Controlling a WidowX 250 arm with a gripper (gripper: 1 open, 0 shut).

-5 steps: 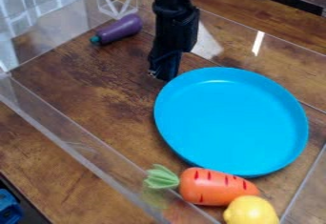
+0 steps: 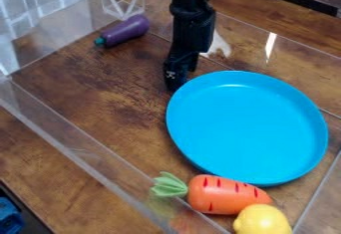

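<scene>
The black gripper hangs low over the wooden surface at the upper left rim of a large blue plate. Its fingertips are dark and close to the rim, so whether anything is between them is hard to see. A purple eggplant lies at the back left. An orange toy carrot with a green top lies in front of the plate, beside a yellow lemon.
Clear plastic walls border the area. Bare wood fills the left middle. A small white object behind the gripper is partly hidden.
The blue plate has shifted slightly right and toward the front since a second ago. The gripper has moved a little with it, staying at its rim.
</scene>
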